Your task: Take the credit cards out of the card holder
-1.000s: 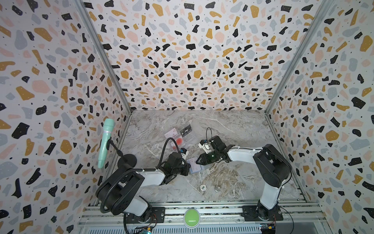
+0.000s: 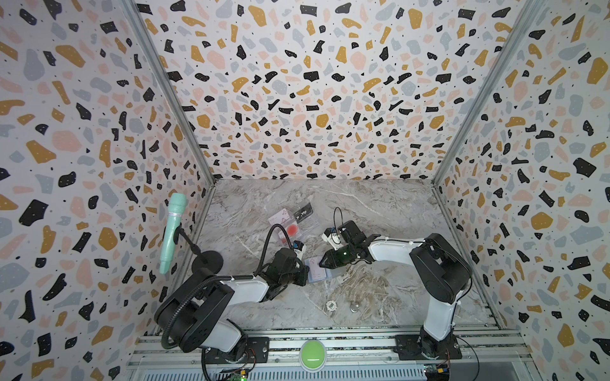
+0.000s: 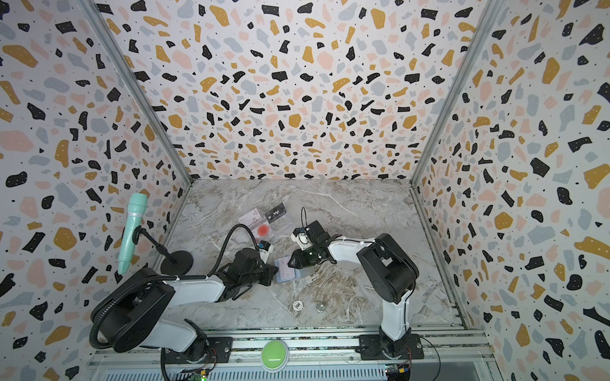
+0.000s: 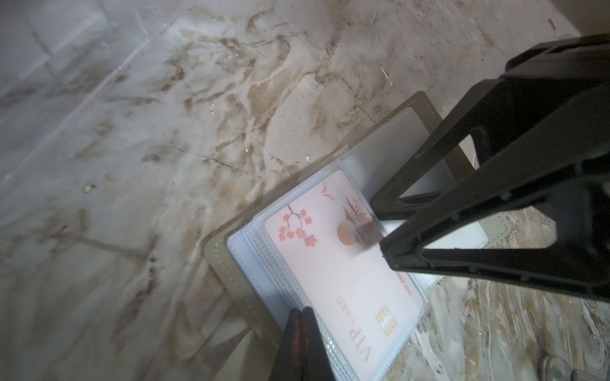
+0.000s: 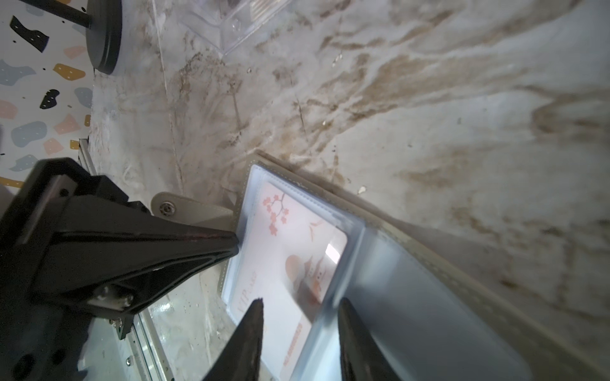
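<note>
The card holder lies spread on the table, tan-edged with clear sleeves. A pale pink VIP card with blossom print sits in a sleeve on its left half, also seen as the card in the right wrist view. My left gripper is shut, its tips at the holder's left edge; whether the thin edge is pinched cannot be made out. Over the card's inner end, by the sleeve opening, my right gripper stands part open, its tips a small gap apart with no card visibly gripped.
Behind the arms lie a black VIP card, a pinkish card and a clear item with a red patch. Two small round objects, one a white disc, lie in front. The table's back right is clear.
My right gripper has shifted very slightly left over the holder, and its arm has swayed a little. The left arm and the holder look nearly unmoved.
</note>
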